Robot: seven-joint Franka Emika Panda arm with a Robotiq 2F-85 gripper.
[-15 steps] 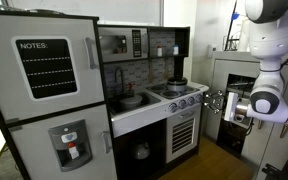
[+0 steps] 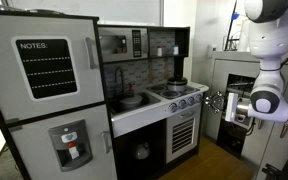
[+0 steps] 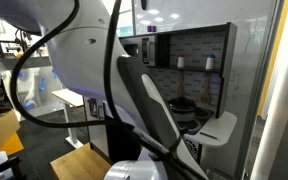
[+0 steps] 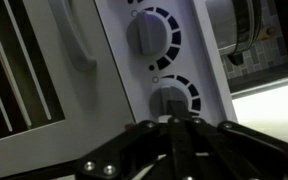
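Observation:
In the wrist view, my gripper is shut, its black fingertips right at the lower stove knob [image 4: 167,100] and covering part of it. Nothing shows between the fingers, and they missed the knob. Another grey knob [image 4: 152,33] with black dial marks sits above it on the white control panel [image 4: 134,75]. From the front, the toy stove's panel [image 2: 182,104] faces the room, and my gripper [image 2: 206,100] reaches its right end from the right. The second exterior view has the arm [image 3: 134,90] blocking the gripper.
Below the panel is the oven door [image 2: 182,134]; its handle [image 4: 74,45] runs close by in the wrist view. A pot [image 2: 176,87] stands on the stovetop. To the left are a sink [image 2: 131,102] and a tall toy fridge [image 2: 49,90]. Open floor lies in front.
The gripper appears turned slightly about the wrist, still at the same end of the panel. Its fingers closed at the lower stove knob but missed it and came together on nothing. The kitchen and its objects look unmoved.

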